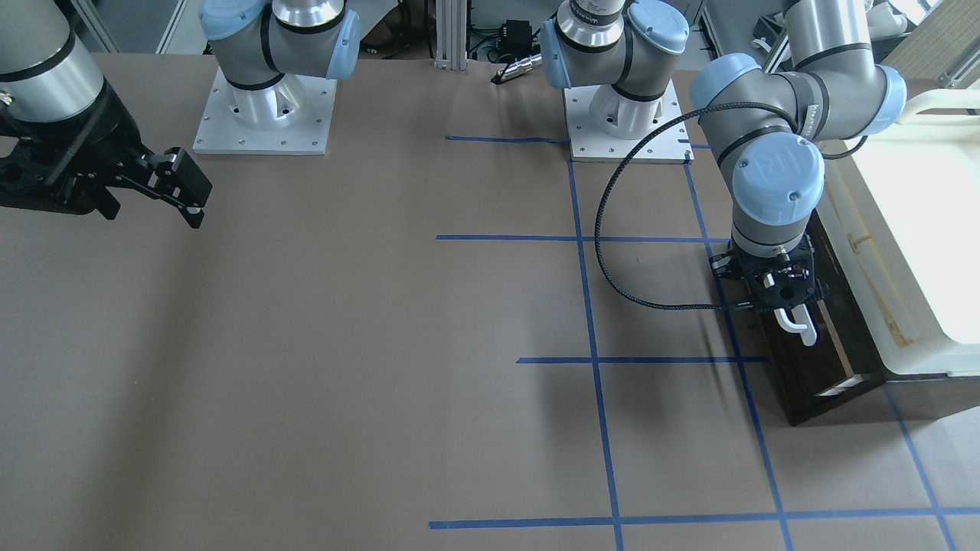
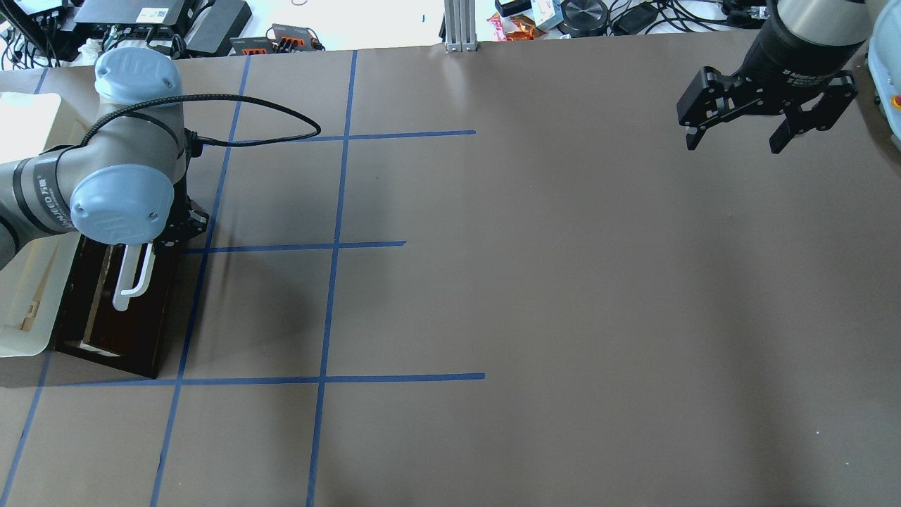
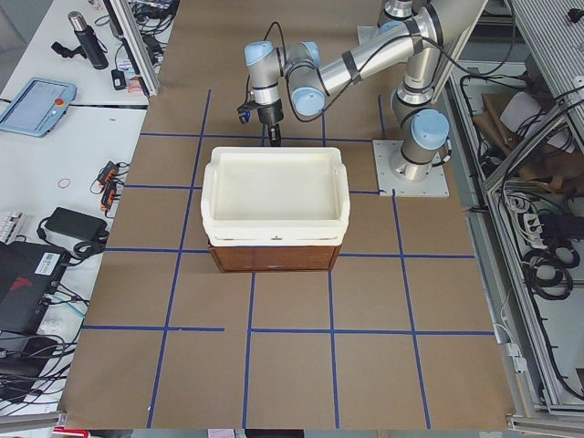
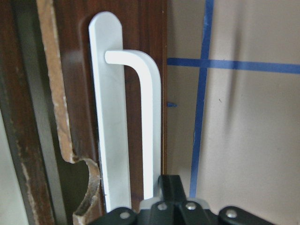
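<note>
A dark wooden drawer (image 1: 805,363) beneath a white tray (image 1: 919,229) carries a white vertical-plate handle (image 4: 150,117) on its front. My gripper is at the lower end of the handle's bar, its black fingers at the bottom of the wrist view; whether they are open or shut on the bar is unclear. In the front and top views the arm's wrist covers much of the drawer. The drawer's front sits close to the cabinet, with a narrow gap showing in the wrist view.
A second black gripper (image 2: 764,110) hangs over the floor's far side in the top view. Other arm bases (image 1: 262,128) stand at the back. The taped floor (image 1: 413,321) in between is clear.
</note>
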